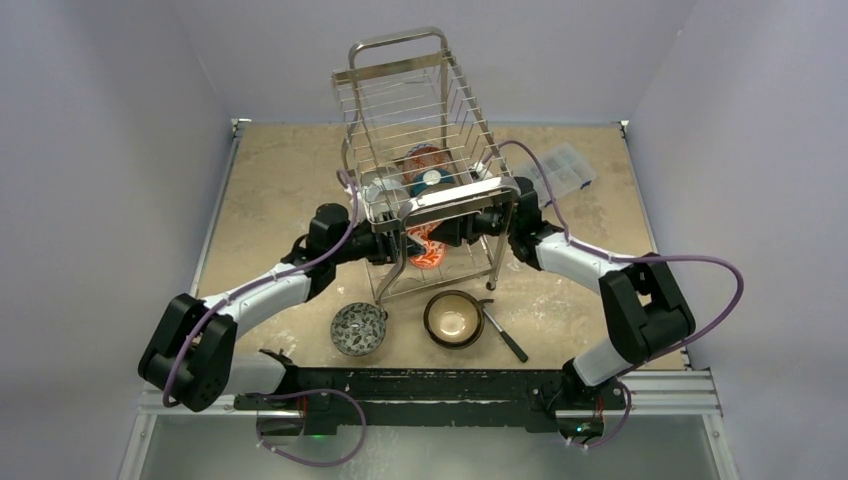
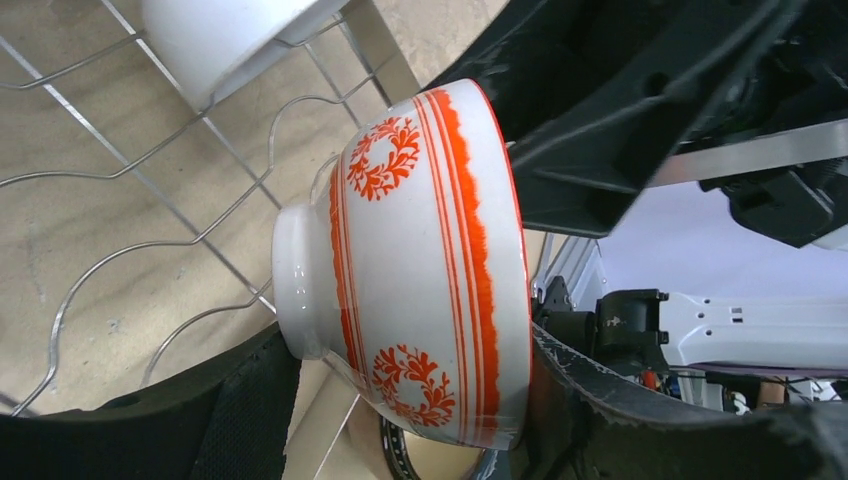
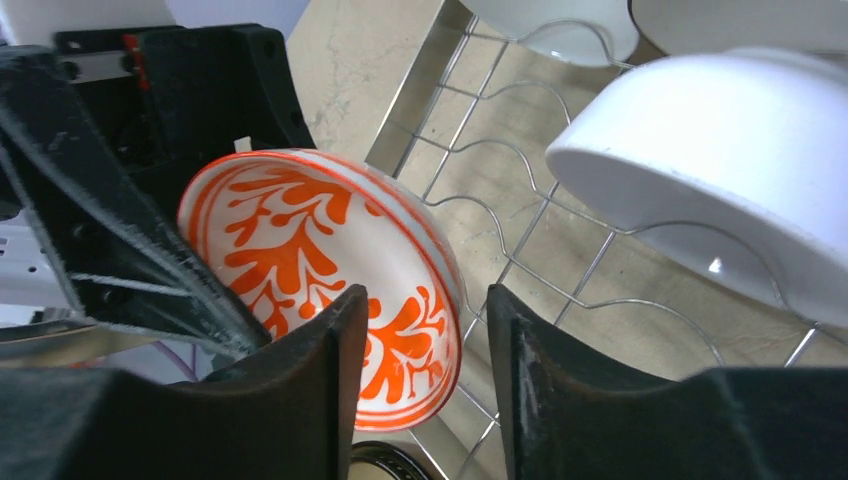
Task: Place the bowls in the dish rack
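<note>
An orange-and-white bowl (image 1: 427, 252) is tipped on its side at the front of the metal dish rack's (image 1: 395, 130) lower level. In the left wrist view, my left gripper has its wide-set fingers on either side of this bowl (image 2: 400, 260), one by the foot and one by the rim; whether they grip is unclear. My right gripper is part open around the bowl's edge (image 3: 445, 290), with a gap showing at one finger. A grey patterned bowl (image 1: 358, 329) and a dark-rimmed bowl (image 1: 453, 318) stand on the table before the rack.
More bowls sit deeper in the rack, including a white bowl (image 3: 700, 150) close to my right gripper. A dark-handled tool (image 1: 508, 338) lies beside the dark-rimmed bowl. The clear plastic box (image 1: 562, 172) is at the back right. The rack's front frame arches over both grippers.
</note>
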